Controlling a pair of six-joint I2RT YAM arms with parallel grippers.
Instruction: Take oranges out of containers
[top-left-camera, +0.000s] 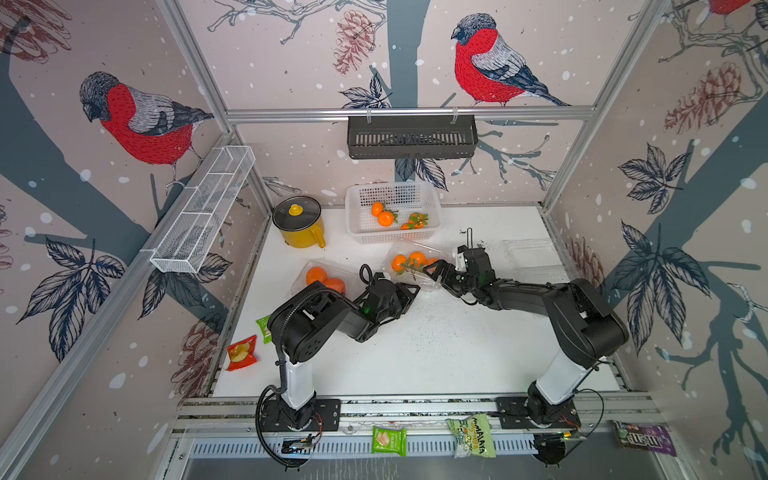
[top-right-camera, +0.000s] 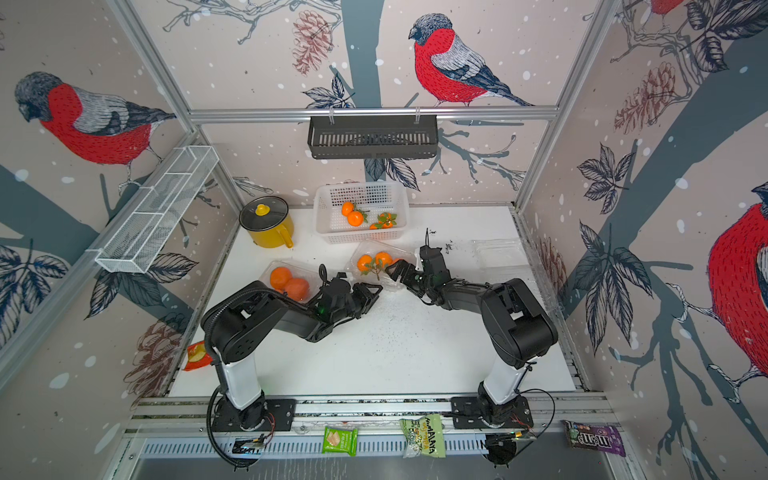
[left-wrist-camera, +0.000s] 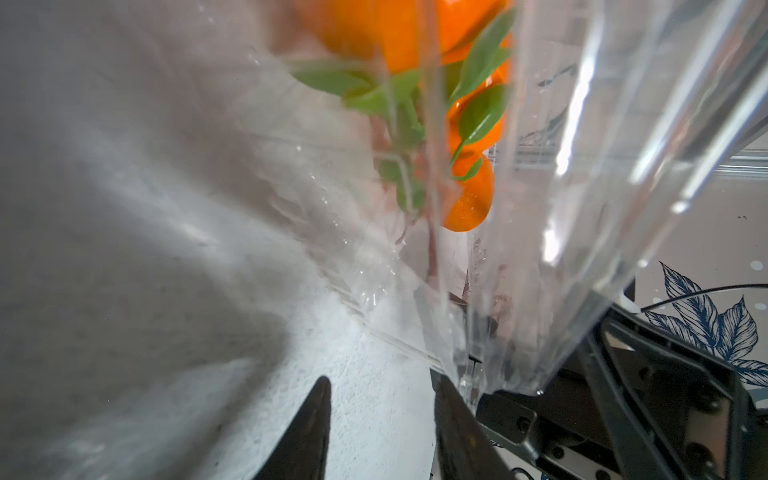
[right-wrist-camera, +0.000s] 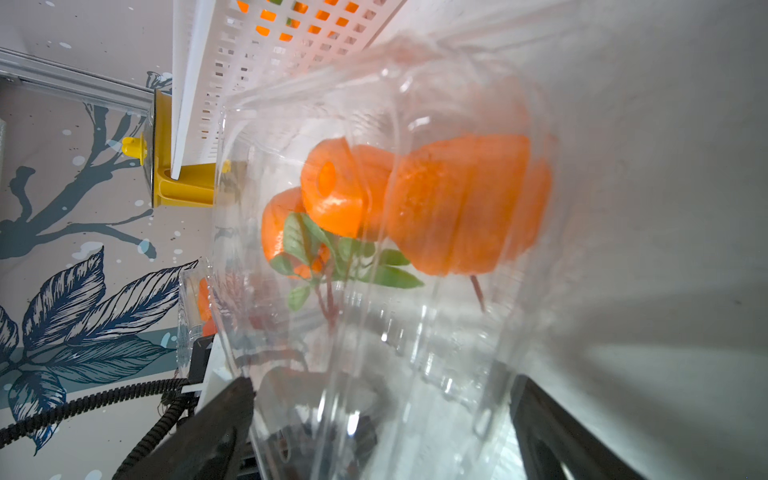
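Observation:
A clear plastic container (top-left-camera: 409, 250) holding several oranges with green leaves (right-wrist-camera: 344, 188) rests on the table in front of the white basket. My right gripper is open at the container's right end, with clear plastic showing between its fingers. At the near side is my left gripper; its fingers are closed to a small gap. A corner of the container (left-wrist-camera: 448, 352) comes close to one fingertip, but whether it is pinched cannot be made out. Behind the left arm stands a second clear container (top-left-camera: 352, 276) with orange and reddish fruit (top-left-camera: 317, 274), partly hidden.
The white perforated basket (top-left-camera: 353, 232), with several oranges inside, stands at the back. A yellow pot (top-left-camera: 300, 232) is at the back left, and a red snack bag (top-left-camera: 241, 353) lies front left. The front middle and right of the table are clear.

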